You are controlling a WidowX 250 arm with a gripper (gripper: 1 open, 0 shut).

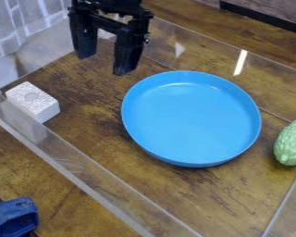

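Note:
My black gripper (104,54) hangs at the top left of the camera view, above the wooden floor of a clear-walled enclosure. It is left of and behind a large blue plate (191,118). Its fingers are open. A white speckled block (32,102) lies at the left, and a green ribbed object (290,142) sits at the right edge.
A crumpled blue object (10,217) lies at the bottom left. Clear plastic walls (82,171) run along the near and left sides. Bare wood (95,106) lies between the block and the plate.

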